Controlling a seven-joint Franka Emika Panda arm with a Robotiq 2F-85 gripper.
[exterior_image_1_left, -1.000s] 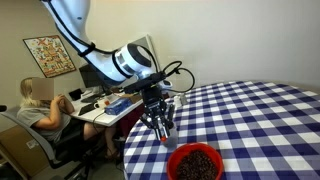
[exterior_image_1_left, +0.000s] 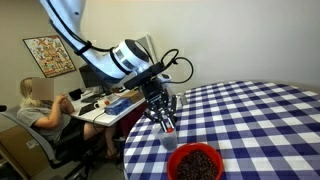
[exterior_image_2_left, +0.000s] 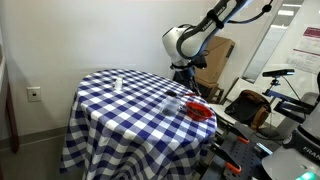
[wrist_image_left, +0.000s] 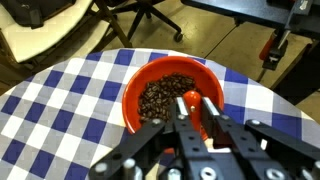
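The red bowl (exterior_image_1_left: 219, 166) stands on the checkered tablecloth, filled with dark brown beans (wrist_image_left: 166, 94). A clear cup (exterior_image_1_left: 167, 141) stands just behind and to the left of it in the first exterior view. My gripper (exterior_image_1_left: 168, 127) hangs near the cup, its fingers pointing down. Seen from the wrist, the gripper appears over the right part of the bowl, shut on the red handle of a spoon. Most of that object is hidden by the fingers, so its full shape cannot be made out.
A white bottle-like item (exterior_image_2_left: 119, 84) stands farther along the table. The wide checkered cloth (exterior_image_1_left: 260, 115) is mostly clear. A seated person (exterior_image_1_left: 47, 112) is at a desk in the left background.
My gripper has shifted slightly right, toward the bowl, with the red item still at its tip. The bowl and the cup look unmoved.
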